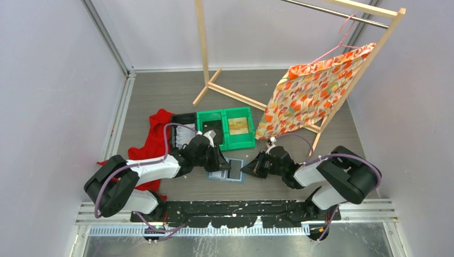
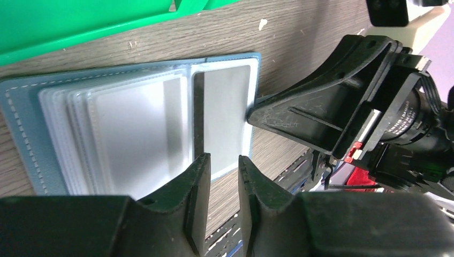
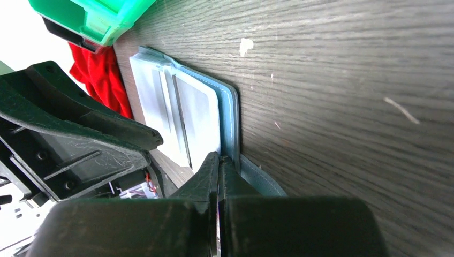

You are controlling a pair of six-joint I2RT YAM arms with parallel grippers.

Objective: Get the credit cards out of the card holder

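The blue card holder (image 1: pixel 234 170) lies spread on the table between my two grippers, with stacked clear sleeves (image 2: pixel 134 128) on its left half. On its right half a single sleeve (image 2: pixel 227 107) shows a pale panel with a dark strip; whether that is a card is unclear. My left gripper is part open over the holder's near side, nothing between its fingers. At the holder's right edge my right gripper is shut on the thin blue cover, which bends at the fingertips.
Behind the holder sits an open green case (image 1: pixel 238 143). A red cloth (image 1: pixel 144 152) lies left, under the left arm. Orange patterned fabric (image 1: pixel 316 91) hangs from a wooden rack at the back right. Bare table shows between the arms and the rack.
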